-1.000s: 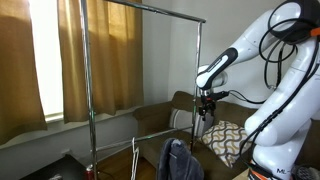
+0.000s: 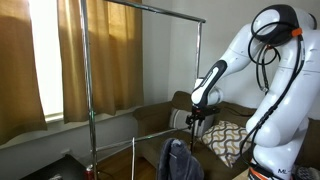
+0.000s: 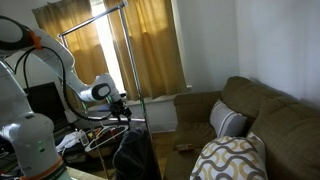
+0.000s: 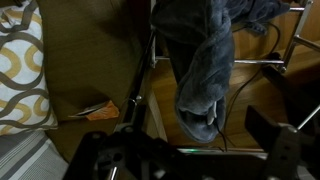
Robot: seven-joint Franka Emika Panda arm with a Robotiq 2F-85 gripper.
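Note:
My gripper points downward just above a dark grey cloth, which is draped over a low bar of the metal rack. In the wrist view the gripper is open, its two dark fingers wide apart. The bunched cloth lies below and between them, and no fabric shows held. Exterior view 2 has the cloth hanging below the gripper. A pale hanger-like shape is on the rack, left of the cloth.
The rack's tall metal post and top bar stand close to the arm. Behind is a brown sofa with a patterned pillow and a striped pillow. A small orange item lies on a brown surface.
Over the last second, the arm's end has come down and slightly left in exterior view 1, bringing the gripper nearer the cloth. The cloth looks unmoved.

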